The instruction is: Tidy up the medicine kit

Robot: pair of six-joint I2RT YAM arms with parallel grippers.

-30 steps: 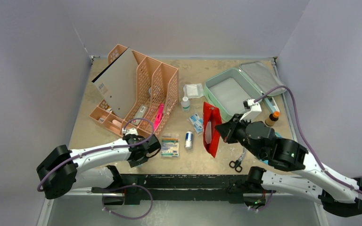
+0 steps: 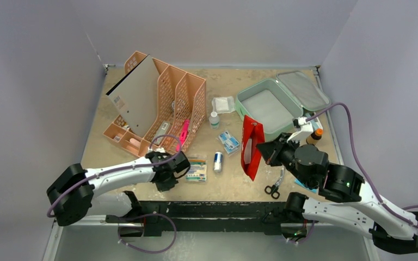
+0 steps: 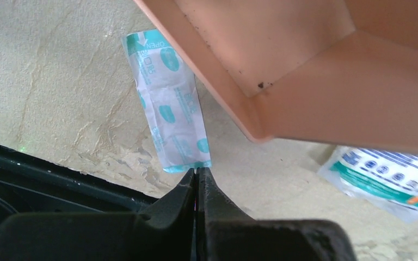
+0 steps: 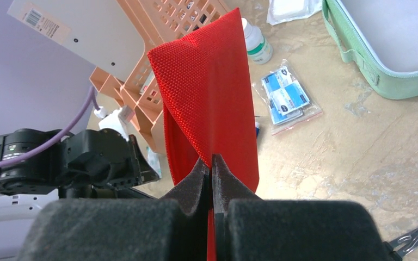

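Note:
In the left wrist view a white and teal paper packet (image 3: 168, 103) lies flat on the table beside the salmon organizer (image 3: 250, 128). My left gripper is shut with nothing between its fingers; its tips appear at the packet's near end, the packet outside them. From above, the left arm hides the packet. A red pouch (image 4: 217, 103) hangs upright from my right gripper, which is shut on its edge. The open green case (image 2: 266, 103) stands at the back right with an empty-looking interior.
Between the arms lie a card packet (image 2: 196, 170), a white and blue tube (image 2: 218, 162), a blue packet (image 2: 229, 142) and a white bottle (image 2: 214, 120). Scissors (image 2: 272, 190) rest near the front edge; a brown bottle (image 2: 314, 136) stands at right.
The right arm has carried the red pouch slightly right. My left gripper just closed at the near end of the white and teal packet without catching it.

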